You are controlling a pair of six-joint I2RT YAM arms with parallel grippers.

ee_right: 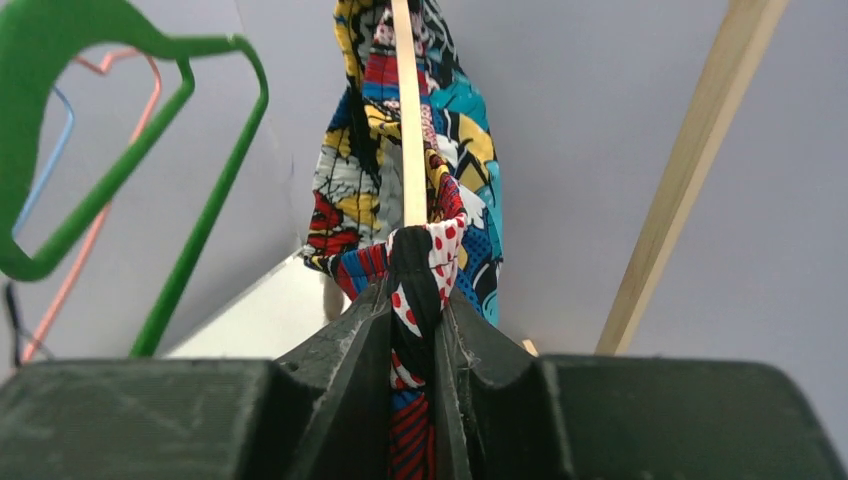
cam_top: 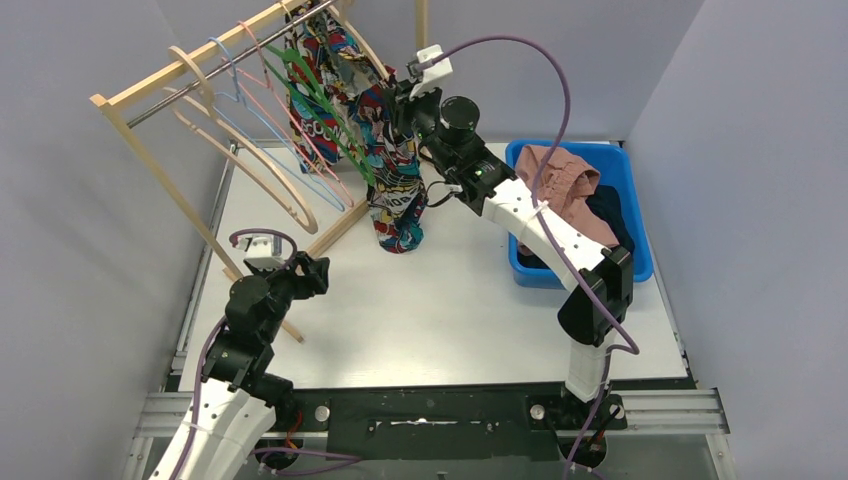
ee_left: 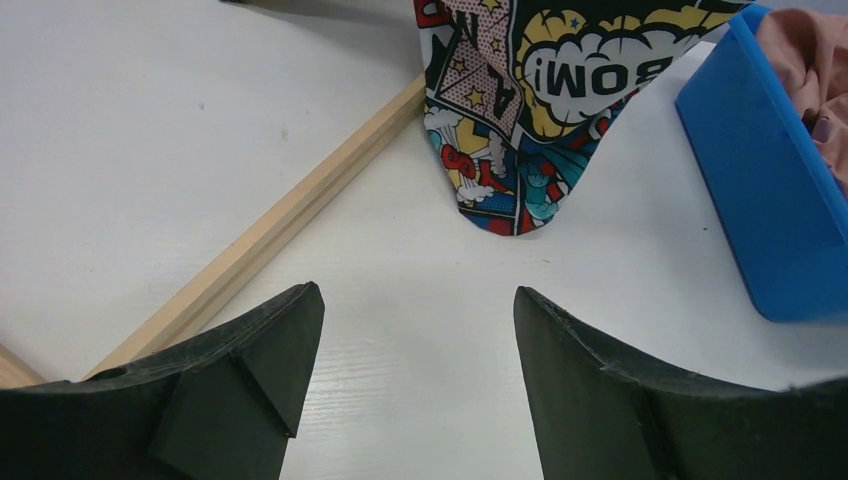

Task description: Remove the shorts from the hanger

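Observation:
The comic-print shorts (cam_top: 398, 200) hang from the wooden hanger (cam_top: 362, 45) on the rack. In the right wrist view, the pale hanger arm (ee_right: 411, 130) runs down in front of the shorts (ee_right: 475, 200) and its end disappears under bunched cloth. That bunch is between the fingers of my right gripper, which is part open and moving. My left gripper stands open and empty over the table, short of the shorts' lower hem (ee_left: 505, 200). The top of the hanger is partly out of view.
A green hanger (cam_top: 325, 100) hangs just left of the shorts, with pink, blue and wooden ones farther left. The rack's wooden foot (ee_left: 270, 230) crosses the table. A blue bin (cam_top: 640, 230) with clothes stands at the right. The front table is clear.

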